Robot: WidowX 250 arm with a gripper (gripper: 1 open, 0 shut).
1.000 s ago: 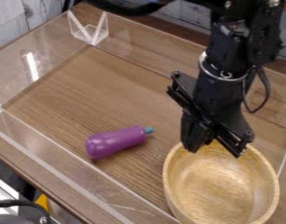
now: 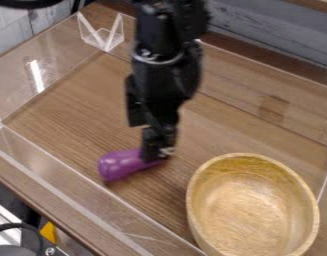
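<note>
The dark gripper [image 2: 152, 125] is above and just behind a purple eggplant-like object [image 2: 126, 165] on the wooden tray, its blurred fingers reaching down open toward it. The right end of the purple object is partly behind the gripper. At the lower right is a beige bowl [image 2: 253, 215], with nothing visible in it.
A clear plastic V-shaped piece [image 2: 102, 32] stands at the top left. Clear plastic walls edge the tray [image 2: 66, 110] on the left. The board is free behind the bowl and to the left. A small yellow item [image 2: 46, 230] lies outside the lower-left edge.
The gripper has moved left and back from over the beige bowl to over the purple object, which lies where it was.
</note>
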